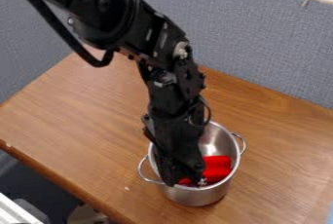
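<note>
A steel pot (194, 197) with wire side handles sits toward the front right of the wooden table. A red object (217, 167) lies inside it, largely hidden by my arm. My black gripper (184, 176) reaches down into the pot over the red object. Its fingertips are dark and partly hidden, so I cannot see whether anything is between them.
The wooden table (92, 111) is clear to the left of the pot and behind it. A grey padded partition (247, 43) runs along the back. The table's front left edge drops to a dark gap.
</note>
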